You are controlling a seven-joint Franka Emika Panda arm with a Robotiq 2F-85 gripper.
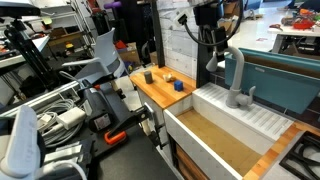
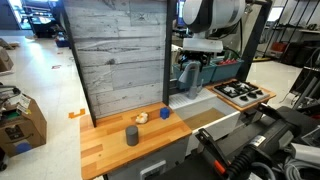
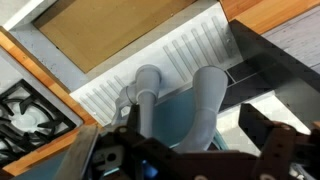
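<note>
My gripper is open, its dark fingers spread wide at the bottom of the wrist view. A grey curved faucet point(image 3: 205, 95) shows between and beyond these fingers; whether they touch it cannot be told. In exterior view 1 the faucet point(image 1: 236, 75) rises behind the sink basin point(image 1: 215, 138), below the arm. On the wooden counter point(image 1: 160, 93) left of the sink stand a blue block point(image 1: 181, 86), a dark grey can point(image 1: 148, 76) and a small pale item point(image 1: 167, 77). Exterior view 2 also shows the blue cube point(image 2: 164, 114) and the can point(image 2: 131, 136).
A stove top point(image 1: 300, 155) borders the sink on the right. Behind the faucet runs a teal back panel point(image 1: 270, 82), and a whitish plank wall point(image 2: 125, 75) stands behind the counter. The basin looks empty.
</note>
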